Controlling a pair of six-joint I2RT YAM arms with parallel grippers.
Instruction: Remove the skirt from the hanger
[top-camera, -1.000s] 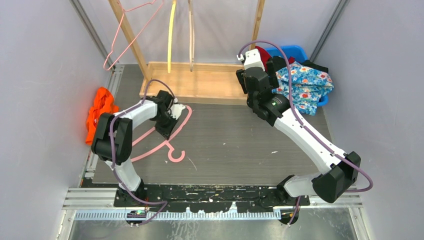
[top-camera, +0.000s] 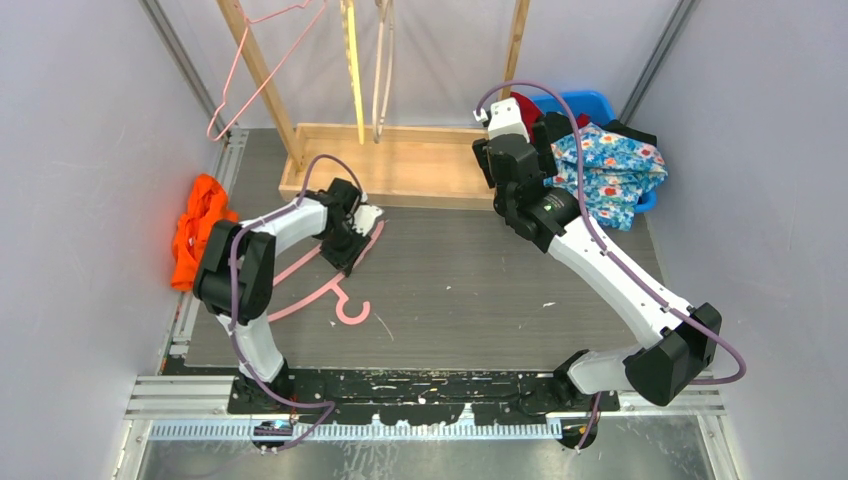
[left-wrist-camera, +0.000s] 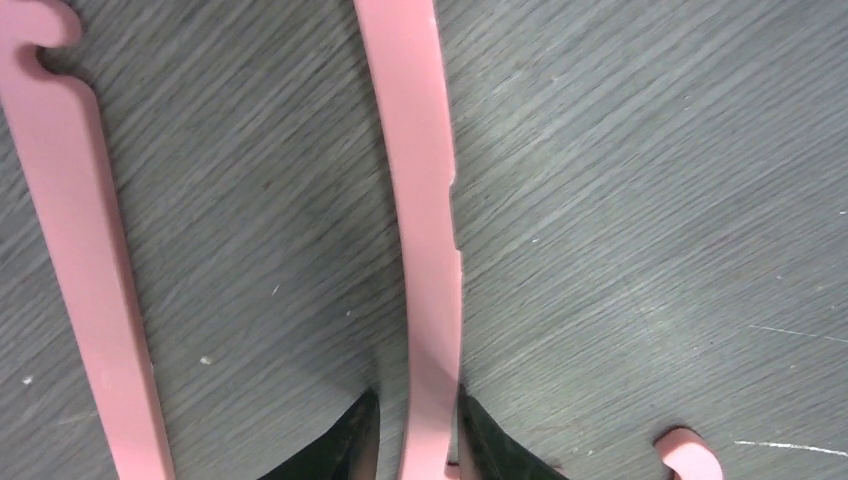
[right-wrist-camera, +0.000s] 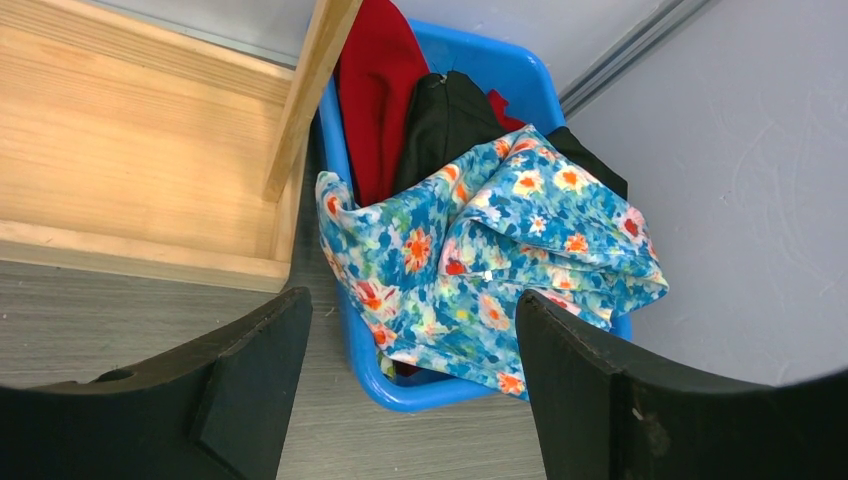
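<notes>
On the dark floor in the top view lies a bare pink hanger (top-camera: 321, 290), its hook toward the front. Over one of its arms is my left gripper (top-camera: 347, 272); the left wrist view shows the pink bar (left-wrist-camera: 428, 280) running between its two fingertips, with the fingers (left-wrist-camera: 352, 440) part open on either side. Contact with the bar is hard to tell. The flowered blue skirt (right-wrist-camera: 440, 270) lies bunched over the blue basket (right-wrist-camera: 375, 385). Above it my right gripper stands open, nothing between its fingers.
A wooden rack (top-camera: 420, 200) stands at the back, with pink (top-camera: 235, 85), yellow (top-camera: 354, 70) and pale (top-camera: 380, 75) hangers above. Orange cloth (top-camera: 200, 232) lies by the left wall. Red cloth (right-wrist-camera: 375, 90) and black cloth (right-wrist-camera: 445, 120) fill the basket. The middle floor is clear.
My left gripper has shifted slightly right along the pink hanger, which stays in place. The hanging yellow and pale hangers sway. The right arm has not moved.
</notes>
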